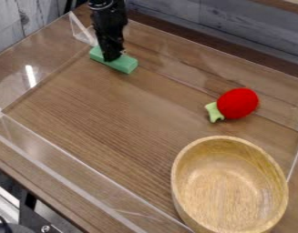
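Observation:
My dark gripper [112,49] reaches down at the upper left, its tip at a mint-green block [120,64] lying on the wooden table [115,127]. The fingers are small and dark, and I cannot tell from the view whether they are apart or together, or whether anything is between them.
A red round object [238,103] with a pale green piece [214,112] beside it lies at the right. A tan round bowl [228,153] fills the lower right. The middle and left of the table are otherwise clear, and walls edge the back.

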